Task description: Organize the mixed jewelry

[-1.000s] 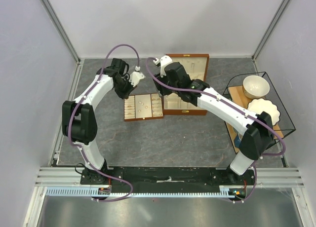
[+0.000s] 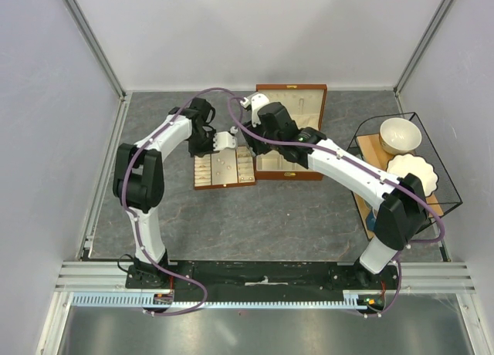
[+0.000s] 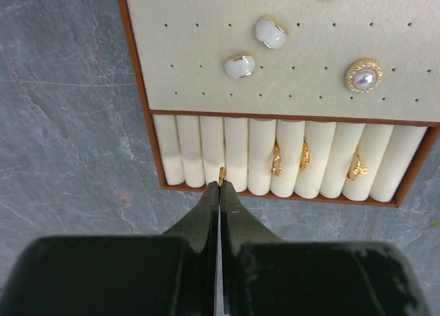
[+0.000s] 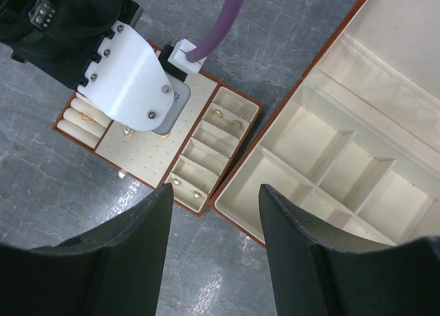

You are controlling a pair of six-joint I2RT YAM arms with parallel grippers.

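The jewelry tray (image 2: 224, 181) lies open left of the wooden box. In the left wrist view my left gripper is shut over the ring rolls (image 3: 236, 141), a small gold sliver showing at its tips; whether it grips it is unclear. Gold rings (image 3: 305, 155) sit in the rolls; white rings (image 3: 270, 33) and pearl pieces (image 3: 364, 75) are on the pad. My right gripper is open above the tray and box, with nothing between its fingers. Small earrings (image 4: 237, 123) lie in the tray's compartments.
The jewelry box (image 2: 289, 175) stands open with empty compartments in the right wrist view. A wire rack with a white bowl (image 2: 400, 135) is at the right. The front of the grey table (image 2: 231, 224) is clear.
My left arm has swung rightward, and its gripper has moved over the tray, turning as it went. The right arm is nearly unchanged.
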